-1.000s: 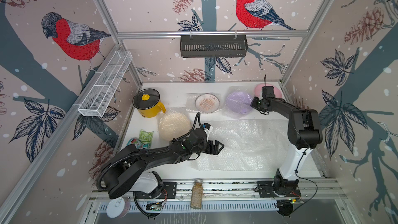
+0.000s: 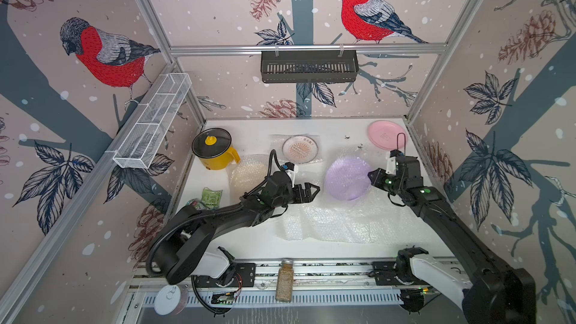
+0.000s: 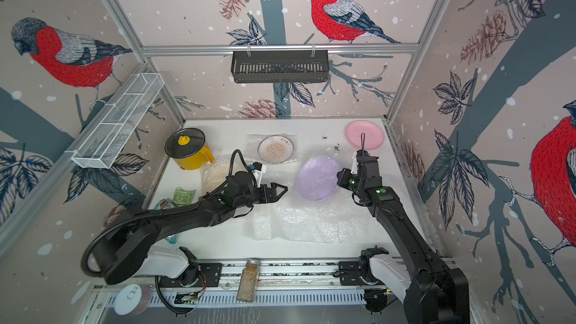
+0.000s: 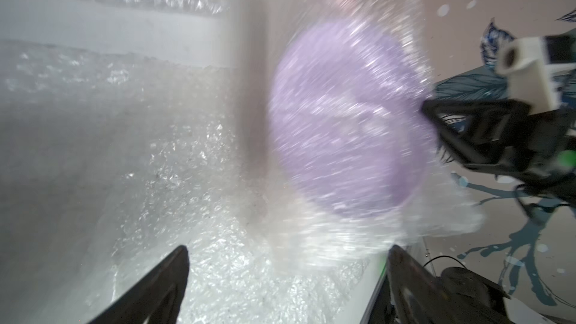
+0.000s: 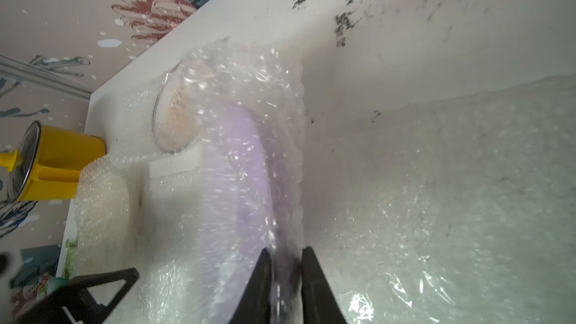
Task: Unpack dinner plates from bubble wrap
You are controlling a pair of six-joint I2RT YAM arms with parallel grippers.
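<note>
A lilac plate (image 2: 348, 178) in bubble wrap hangs tilted over the spread bubble-wrap sheet (image 2: 336, 225), pinched at its right side by my right gripper; in the right wrist view the wrap runs between the fingers. A patterned plate (image 2: 300, 148) in wrap lies at the back centre, and a beige wrapped plate (image 5: 102, 210) lies to the left. My left gripper stands open over the sheet, left of the lilac plate, with nothing between its fingers.
A pink plate (image 2: 387, 133) lies at the back right, a yellow pot (image 2: 213, 159) at the back left, green packets (image 2: 211, 198) at the left. A dark rack (image 2: 309, 69) hangs on the back wall.
My right gripper lifted the lilac plate from the back of the table and has brought it forward over the sheet. My left gripper has shifted slightly toward the back.
</note>
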